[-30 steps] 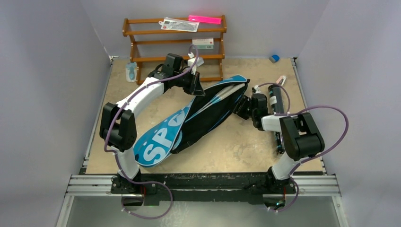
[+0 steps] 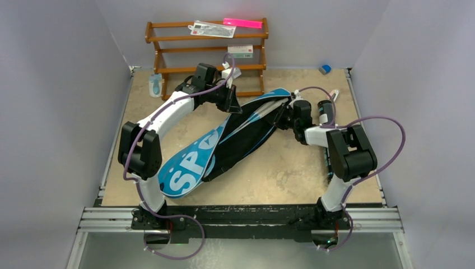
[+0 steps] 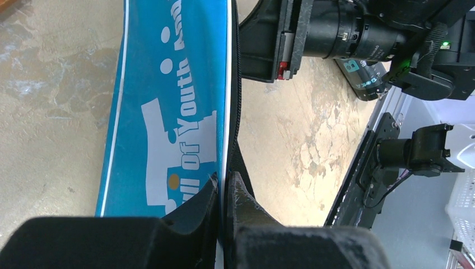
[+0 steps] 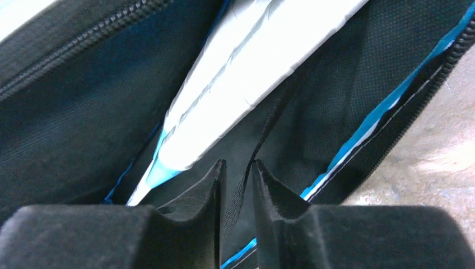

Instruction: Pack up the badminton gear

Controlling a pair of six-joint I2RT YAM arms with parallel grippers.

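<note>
A blue and black racket bag point(image 2: 187, 165) lies diagonally over the table, its dark inside partly exposed. A white-and-blue racket handle point(image 4: 218, 106) rests within. My left gripper is shut on the bag's white-piped edge point(image 3: 224, 112), raising that side. Over the bag's black opening, near its upper right end, is my right gripper point(image 2: 279, 121). Its fingers point(image 4: 185, 216) stand a narrow gap apart, and a thin dark strap point(image 4: 263, 137) shows through that gap; whether they touch it I cannot tell. A dark tube point(image 2: 325, 115) lies at the right, partly covered by the right arm.
Behind the bag stands a wooden rack point(image 2: 168, 70) with a pink box point(image 2: 242, 23), a flat packet point(image 2: 212, 29) and a small white-green box point(image 2: 241, 51). A blue item point(image 2: 325, 69) sits at the back right. The front middle of the table is bare.
My right gripper has moved left and slightly up, further over the bag's opening. The left arm and the bag's lifted edge look unchanged.
</note>
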